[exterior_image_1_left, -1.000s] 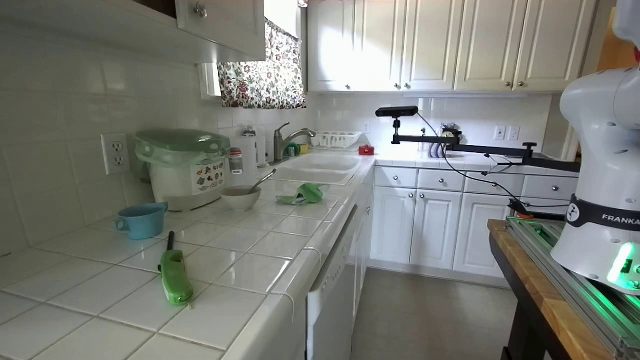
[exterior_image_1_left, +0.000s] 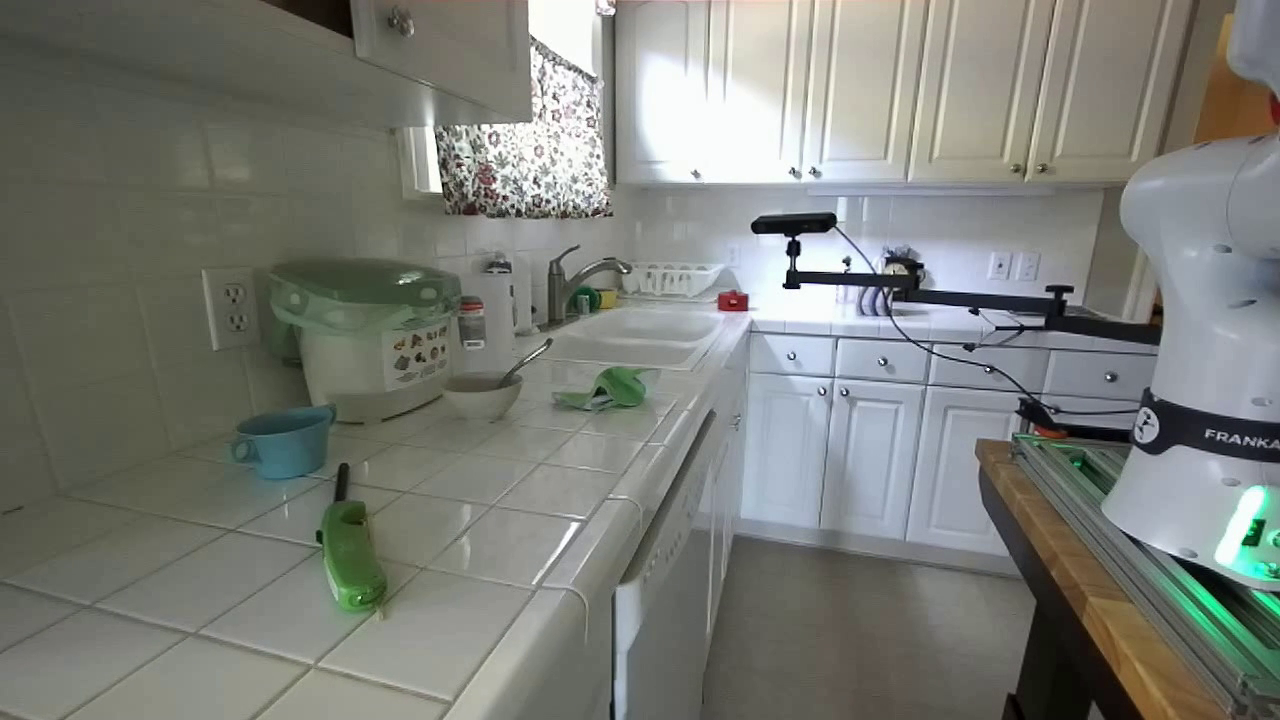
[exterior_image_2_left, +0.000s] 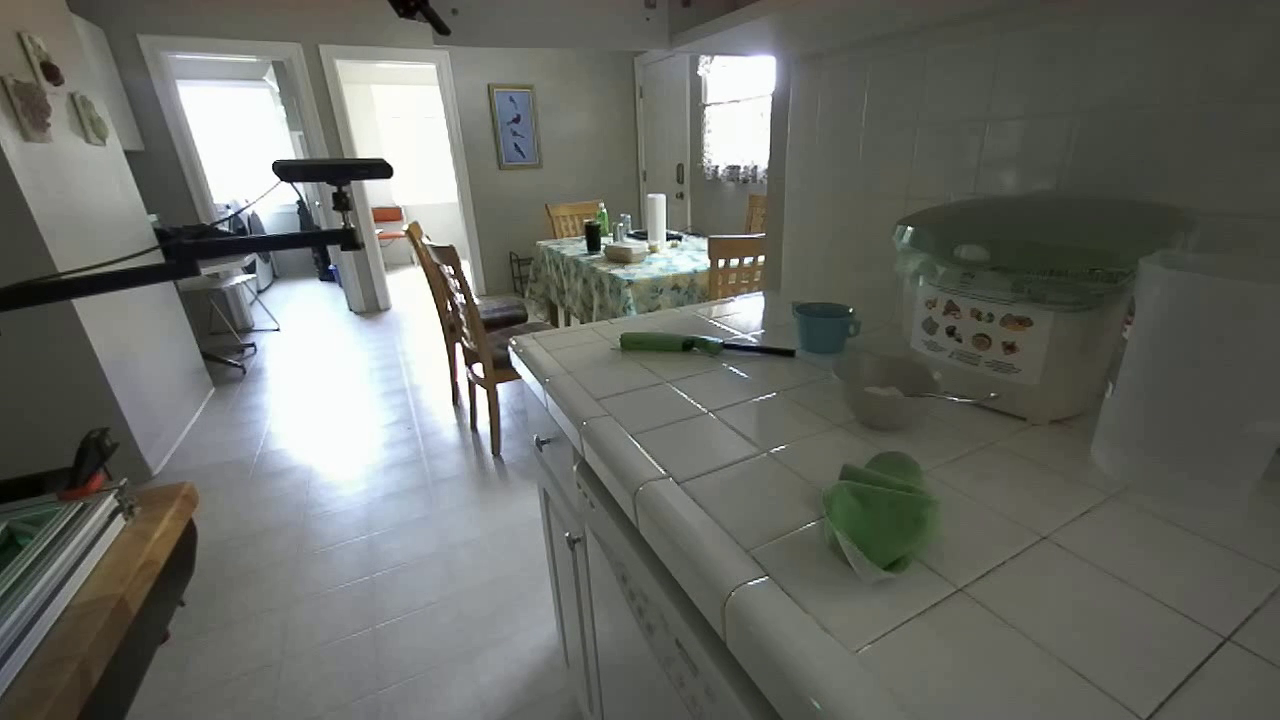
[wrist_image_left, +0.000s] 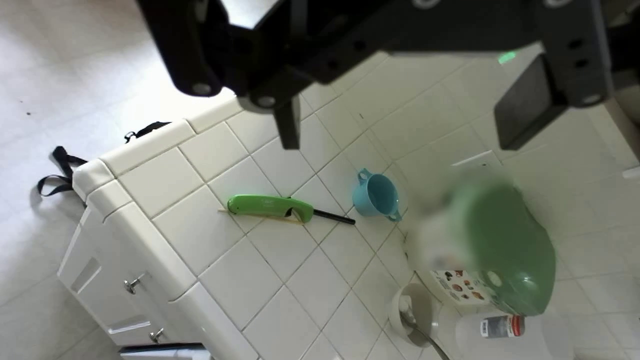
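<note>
My gripper shows at the top of the wrist view, its two fingers wide apart and nothing between them. Beyond it, a green lighter (wrist_image_left: 270, 207) with a black nozzle lies on the white tiled counter, a thin stick beside it. The blue cup (wrist_image_left: 376, 195), with a handle on each side, stands close to the lighter's tip. A pale bowl (exterior_image_1_left: 482, 395) holds a spoon. Nearer the sink lies a crumpled green cloth (exterior_image_2_left: 882, 514). In exterior view 1 the gripper is out of sight.
A white appliance with a green lid (exterior_image_1_left: 366, 295) stands against the wall. Behind the bowl is a pale container (exterior_image_2_left: 1182, 372). Bare tiles lie between the lighter and the counter's front edge (exterior_image_2_left: 672, 540). A camera arm (exterior_image_1_left: 960, 300) reaches out from my base.
</note>
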